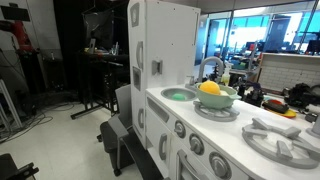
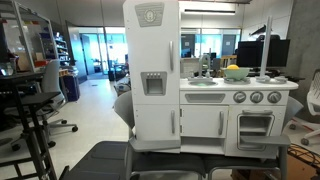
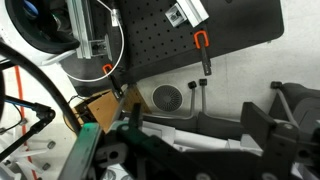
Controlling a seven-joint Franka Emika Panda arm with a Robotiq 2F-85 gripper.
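Observation:
My gripper is open in the wrist view, its dark fingers wide apart at the lower part of the picture. Nothing shows between them; pale floor and a table edge lie beyond. A white toy kitchen stands close by in the exterior views. On its counter sits a green bowl holding a yellow round thing. Left of the bowl is the sink, with something green in it. Neither exterior view clearly shows the gripper.
Below my camera is a dark perforated table with an orange-handled tool on it. Cables hang at the wrist view's left. Grey chairs stand before the kitchen. Open floor lies left of it.

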